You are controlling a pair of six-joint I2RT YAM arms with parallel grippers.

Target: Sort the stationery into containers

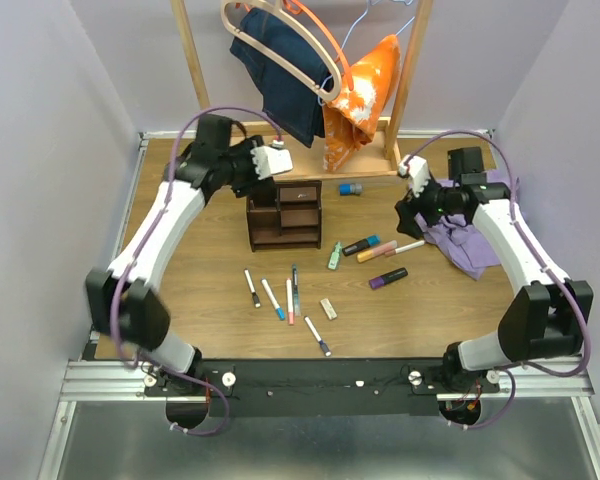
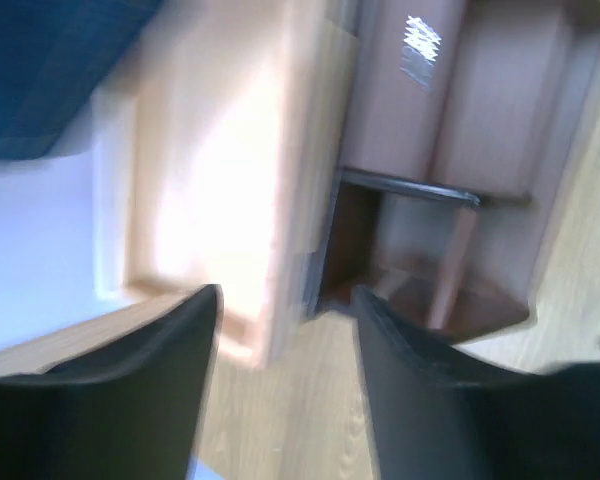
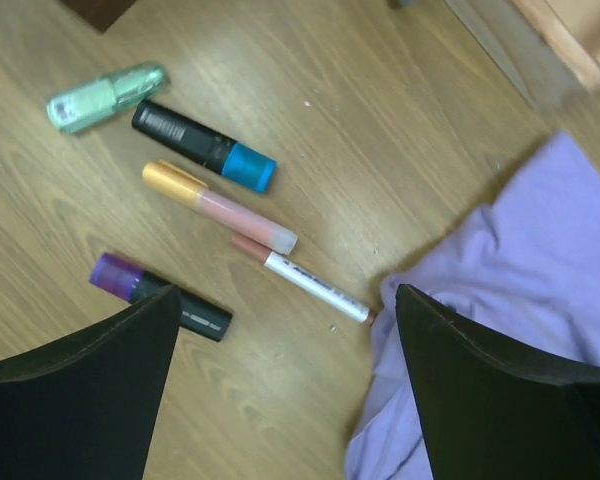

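The dark brown compartment organizer [image 1: 299,218] stands at the back middle, with my left gripper [image 1: 250,175] over its upper left corner; in the blurred left wrist view its fingers are apart, seemingly empty. On the table lie pens [image 1: 276,305], several markers [image 3: 180,130], a green bottle-like item [image 3: 105,97], a small pale block [image 1: 328,308] and a blue cylinder [image 1: 349,189]. My right gripper [image 1: 408,220] hangs open above the right-hand markers, nothing between its fingers.
A wooden rack holds hanging jeans [image 1: 275,85] and an orange cloth [image 1: 360,90] behind the organizer. A purple cloth [image 1: 465,248] lies at the right. The table's left part is clear.
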